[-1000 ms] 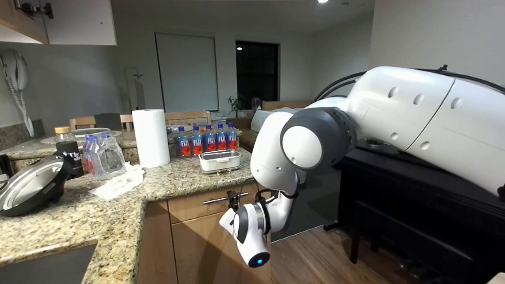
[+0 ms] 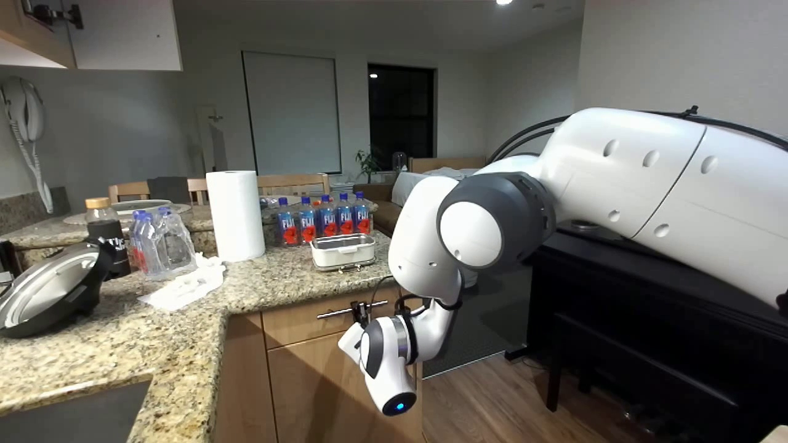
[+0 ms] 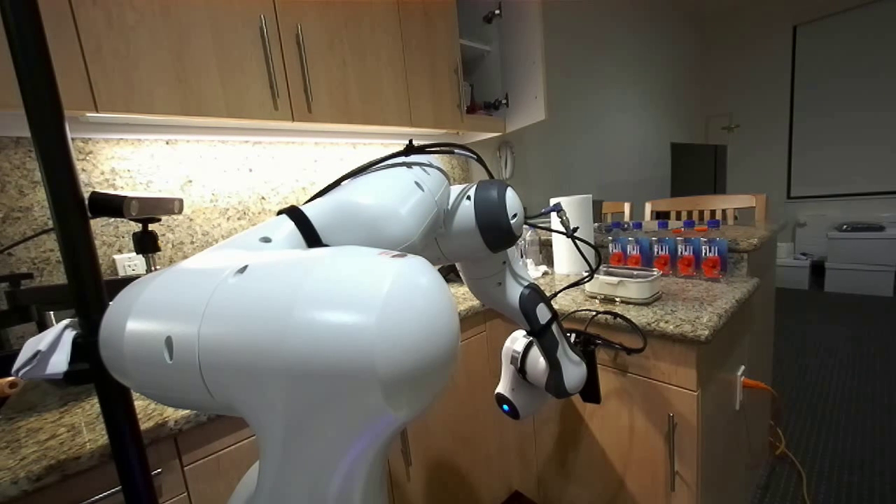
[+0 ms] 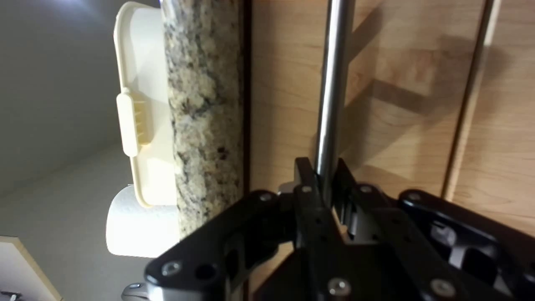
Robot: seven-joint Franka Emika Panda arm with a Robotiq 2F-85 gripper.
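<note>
A straight metal bar handle [image 4: 331, 95] is fixed across the front of a light wood drawer [image 2: 284, 325] under the counter. My gripper is shut on this handle, with the bar running between its two black fingers. In exterior view 1 the gripper [image 2: 362, 310] meets the handle [image 2: 336, 313] along its length. The drawer front looks flush with the cabinet below it. Exterior view 2 hides the fingers behind the wrist and its camera.
Above the drawer, the granite counter edge [image 4: 205, 110] runs close beside the gripper. A cream lidless container [image 2: 343, 252], a paper towel roll [image 2: 234, 216] and several water bottles [image 2: 325, 220] stand on the counter. A cabinet door [image 2: 317, 384] lies below the drawer.
The arm's wrist has shifted slightly left and towards the drawer in exterior view 1. The fingers remain at the handle, and the drawer shows no visible movement.
</note>
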